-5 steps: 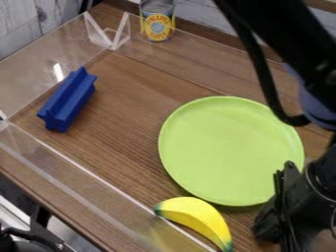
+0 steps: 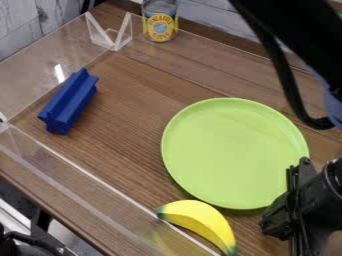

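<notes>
A black gripper [image 2: 297,214] is low at the right edge, beside the right rim of a green plate [image 2: 234,150] and to the right of a yellow banana [image 2: 198,218]. It is partly cut off by the frame, and I see nothing held in it; it looks shut. The banana lies in front of the plate, near the bottom. A blue block-like object [image 2: 67,102] lies at the left of the wooden table.
A can or jar with a yellow label [image 2: 159,24] stands at the back. Clear plastic walls [image 2: 94,190] border the table's left and front. The wooden surface [image 2: 160,80] between blue object and plate is clear.
The gripper has shifted slightly at the right edge beside the plate. The plate, banana and blue object have not moved.
</notes>
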